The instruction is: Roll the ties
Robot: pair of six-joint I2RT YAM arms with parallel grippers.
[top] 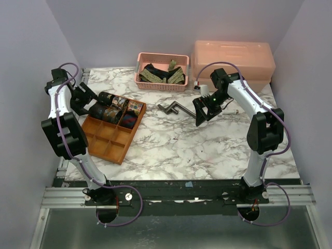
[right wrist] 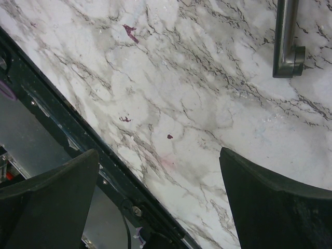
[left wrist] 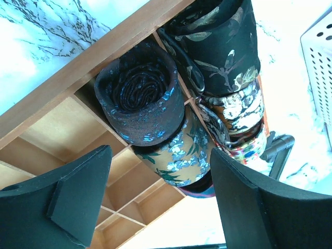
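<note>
Rolled ties fill the far compartments of the brown divided box. In the left wrist view a dark blue-black roll stands in a cell next to the corner one, its coil facing up. Beside it are a tan-and-blue floral roll and a black leaf-patterned roll. My left gripper hovers by the box's far left corner, fingers apart, nothing held between them. Unrolled black and green patterned ties lie in the pink basket. Above bare table, my right gripper is open and empty.
A grey metal angled bar lies on the marble table between the box and my right gripper. A large orange bin stands at the back right. The table's centre and front are clear; near cells of the box are empty.
</note>
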